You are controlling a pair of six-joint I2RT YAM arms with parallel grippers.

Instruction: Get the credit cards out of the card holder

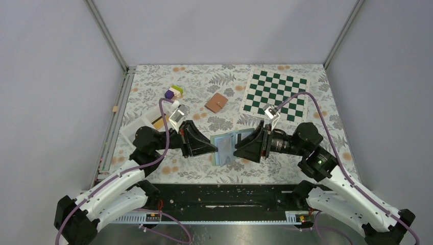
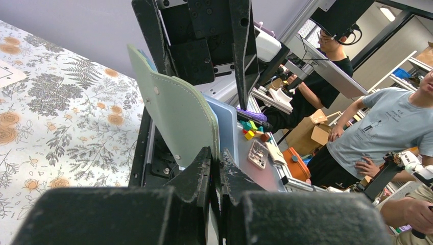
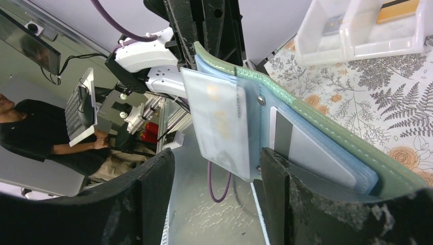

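Observation:
The card holder [image 1: 223, 148], pale green outside with clear bluish sleeves inside, stands spread open above the table between both arms. My left gripper is shut on one edge of its green cover [image 2: 176, 109]. In the right wrist view, a white card with a dark stripe [image 3: 309, 150] sits in one sleeve, and a clear sleeve [image 3: 217, 120] with faint yellowish marks stands out beside it. My right gripper is open, its fingers [image 3: 148, 189] apart near the lower end of the sleeves. Nothing shows gripped between them.
A brown wallet [image 1: 216, 102] lies behind the holder. To its right is a green-and-white checkered board [image 1: 274, 95]. A white compartment tray [image 1: 138, 122] is partly behind the left arm, with small coloured blocks [image 1: 174, 92] beyond it. The table's front middle is clear.

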